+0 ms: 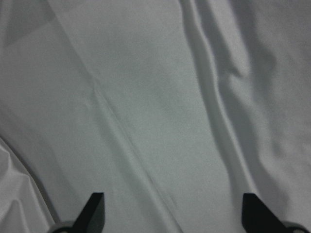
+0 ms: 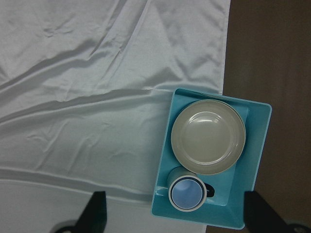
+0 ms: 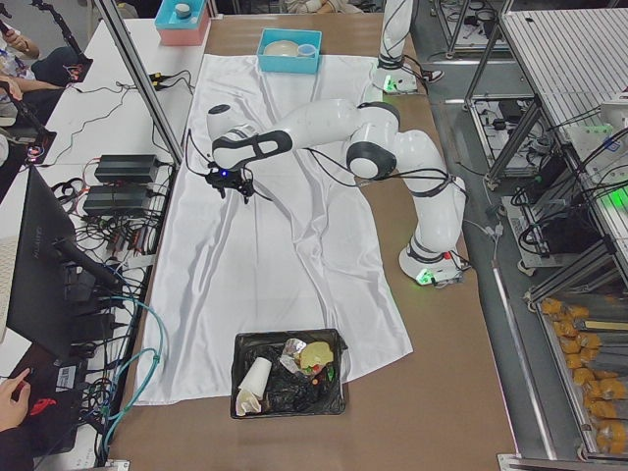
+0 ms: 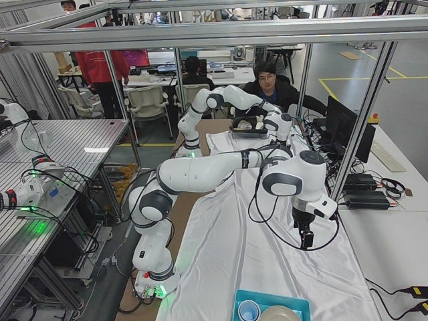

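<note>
A wrinkled white cloth (image 3: pixel 275 255) covers much of the table. My left gripper hangs over it, fingers wide apart, with only cloth beneath. My right gripper (image 4: pixel 303 237) is also open and empty, above the cloth beside a turquoise bin (image 2: pixel 261 136). That bin holds a beige plate (image 2: pixel 208 137) and a mug (image 2: pixel 187 194) with a pale blue inside and dark handle.
A black tray (image 3: pixel 289 412) with a white cup, crumpled wrapper and food scraps sits at the opposite end. Monitors, cables and metal frames line the sides; a seated person is near the black tray. The middle cloth is clear of objects.
</note>
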